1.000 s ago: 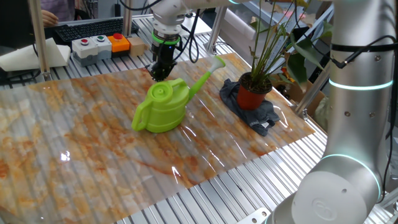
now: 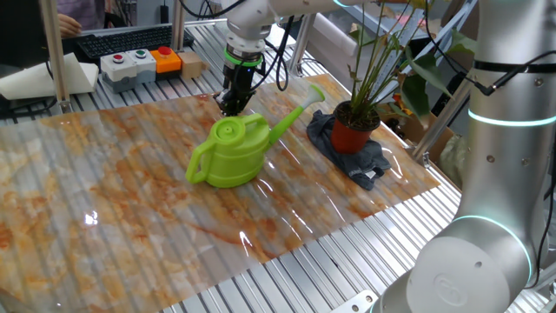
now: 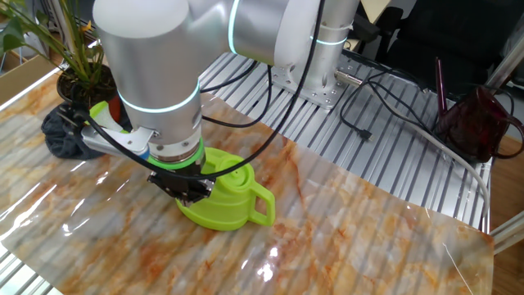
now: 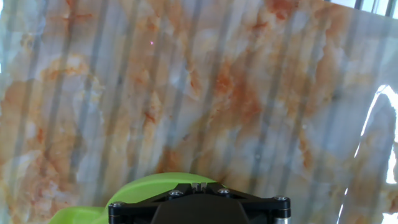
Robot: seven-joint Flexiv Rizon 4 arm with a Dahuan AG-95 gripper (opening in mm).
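A bright green watering can is upright over the marbled sheet, its loop handle to the left and its long spout pointing right, in exterior view 1. My gripper is at the far side of the can's top, shut on its upper part; the can hides the exact contact. From exterior view 2, my gripper covers part of the green body. In the wrist view, a green edge of the can shows beneath the drawn-together fingers. Whether its base touches the sheet, I cannot tell.
A potted plant stands on a dark cloth, right of the spout. Button boxes and a keyboard lie behind. A dark red pitcher is off to the side. The sheet's left half is clear.
My gripper and the watering can have shifted slightly to the right together, in exterior view 1. The spout tip has swung closer to the plant, which has not moved.
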